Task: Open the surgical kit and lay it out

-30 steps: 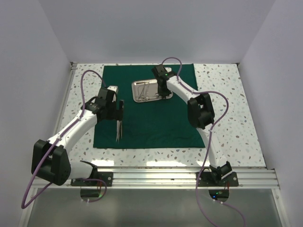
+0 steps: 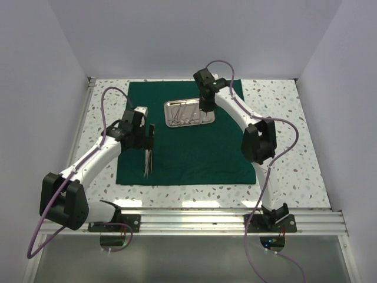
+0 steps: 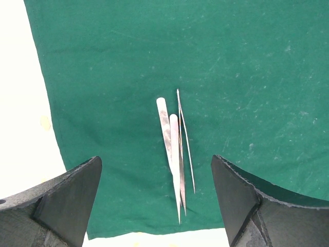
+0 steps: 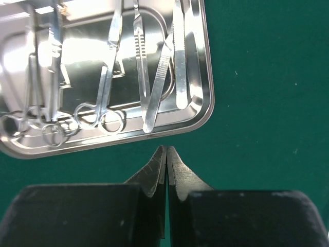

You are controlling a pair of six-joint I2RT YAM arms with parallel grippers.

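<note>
A metal tray point(image 2: 166, 114) lies on the green cloth point(image 2: 188, 159); in the right wrist view it holds several scissor-like instruments point(image 4: 103, 92) and slim handles point(image 4: 181, 77). My right gripper is shut and empty just beside the tray's near rim. Slim pointed instruments point(image 3: 175, 149) lie grouped on the cloth's left part, beneath my left gripper, which stands open with nothing between its fingers.
Speckled white table point(image 2: 288, 159) surrounds the cloth. The middle and front right of the cloth are clear. Grey walls border the table at the back and sides.
My right arm has shifted slightly to the right, its gripper moving off the tray's interior toward its right end. The left arm has not moved.
</note>
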